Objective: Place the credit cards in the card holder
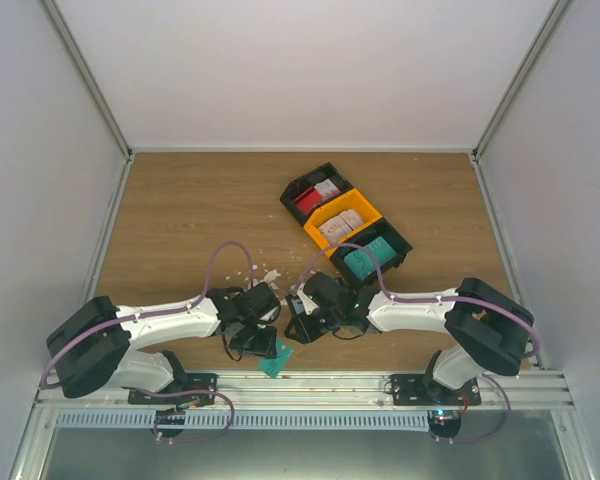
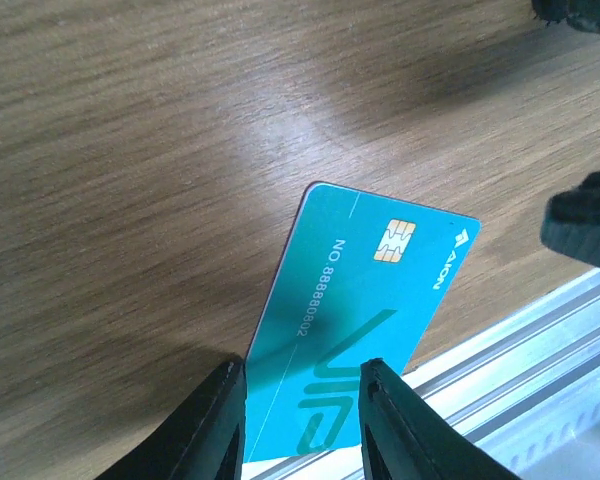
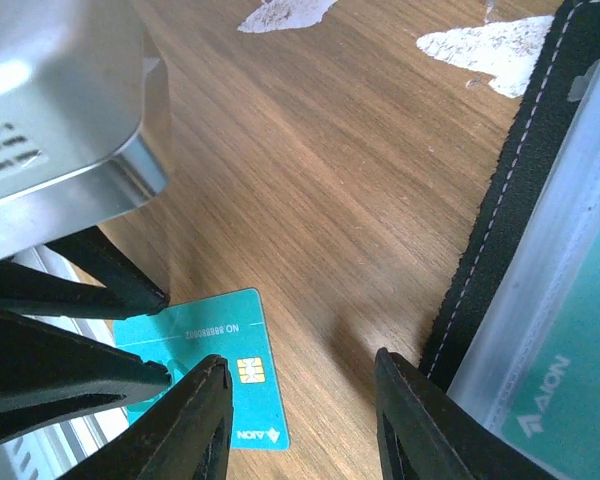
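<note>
A teal credit card lies on the wood near the table's front edge, chip side up. My left gripper is over one end of it, fingers apart, one at each side in the left wrist view; whether they touch the card cannot be told. In the right wrist view, the same card is partly behind the left fingers. My right gripper stands open with bare wood between its fingers. Right of it is the black-edged card holder, a clear sleeve on it with teal card showing inside.
Black and yellow bins with red, white and teal cards stand in a diagonal row behind the right arm. White marks spot the wood behind the grippers. A metal rail bounds the front. The back left is clear.
</note>
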